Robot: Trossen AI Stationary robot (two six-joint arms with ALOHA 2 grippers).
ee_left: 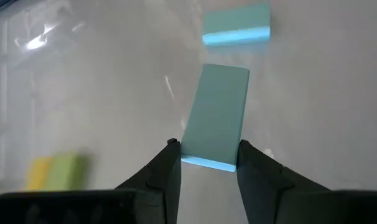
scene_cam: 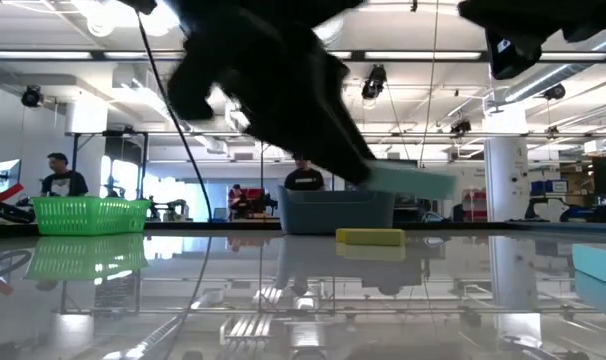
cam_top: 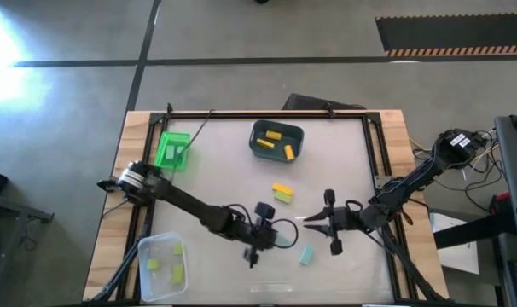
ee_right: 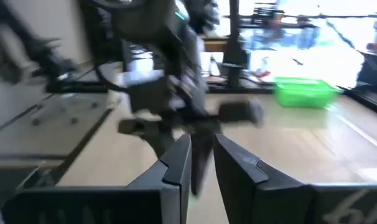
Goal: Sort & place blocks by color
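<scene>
A mint block (ee_left: 216, 118) is held near its closer end by my left gripper, which is shut on it. In the low view this mint block (scene_cam: 413, 181) hangs tilted above the table. A second mint block (cam_top: 306, 256) lies on the table, right of the left gripper in the high view. A yellow block (cam_top: 281, 188) and a lime block (cam_top: 282, 197) lie against each other mid-table. My right gripper is narrowly open, nothing between its fingers, with the left arm close in front of it. Motion blurs the right wrist view.
The green basket (cam_top: 159, 159) at the back left contains mint blocks. A dark green bin (cam_top: 255, 148) at the back holds yellow blocks; a clear bin (cam_top: 148, 290) at front left holds lime ones. The left arm (cam_top: 190, 205) spans the table's left half.
</scene>
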